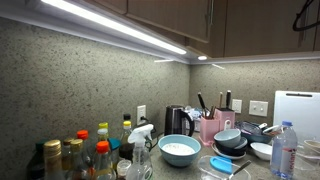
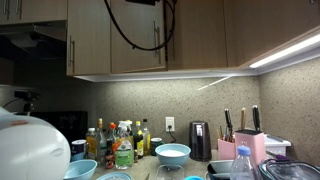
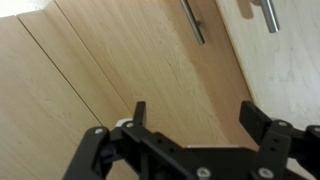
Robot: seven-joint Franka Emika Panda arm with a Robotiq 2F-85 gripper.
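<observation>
In the wrist view my gripper stands open, its two black fingers wide apart with nothing between them. It faces wooden cabinet doors. One metal bar handle (image 3: 192, 22) lies ahead of the fingers near the top, and a second handle (image 3: 270, 15) sits to its right on a paler door. The wood between the fingertips is bare; how near it is I cannot tell. In exterior view 2 a dark cable (image 2: 140, 42) loops down in front of the upper cabinets (image 2: 105, 40), while the gripper itself is out of that frame.
Below, the counter holds a light blue bowl (image 1: 180, 150), several bottles (image 1: 102, 160), a black kettle (image 1: 177, 121), a pink knife block (image 1: 213, 127) and a water bottle (image 1: 285, 150). A white rounded shape (image 2: 30, 150) fills the lower left of exterior view 2.
</observation>
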